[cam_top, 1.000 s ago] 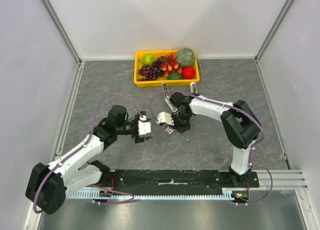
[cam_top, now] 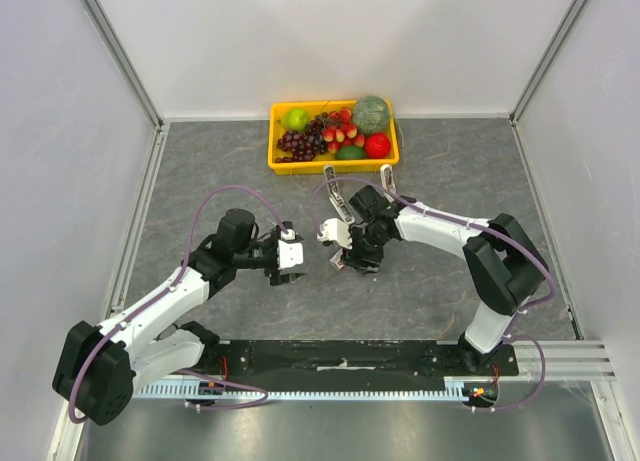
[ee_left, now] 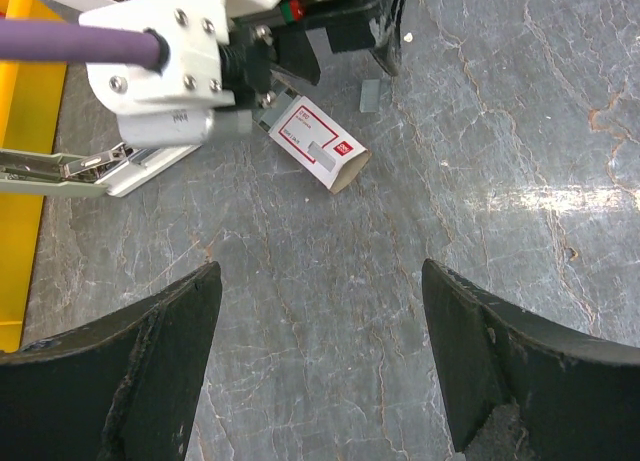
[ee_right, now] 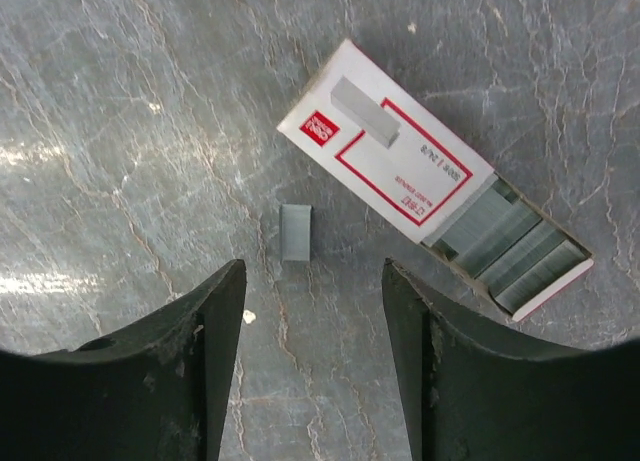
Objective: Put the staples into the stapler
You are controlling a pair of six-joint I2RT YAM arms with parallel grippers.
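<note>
A small white staple box (ee_right: 405, 166) with red print lies on the grey table, its drawer slid out showing metal staple strips (ee_right: 510, 246). A short loose staple piece (ee_right: 295, 232) lies beside it, under my open right gripper; nothing is between those fingers. In the left wrist view the box (ee_left: 315, 141) appears below the right gripper's housing. My left gripper is open and empty over bare table, left of the box. Two metal staplers (ee_left: 130, 171), partly hidden, lie open behind the right gripper.
A yellow tray (cam_top: 280, 158) of fruit stands at the back. The table's left side and front middle are mostly clear; walls border both sides.
My right arm shifted right and slightly toward the front, now over the box and loose staple piece. The left arm has not moved.
</note>
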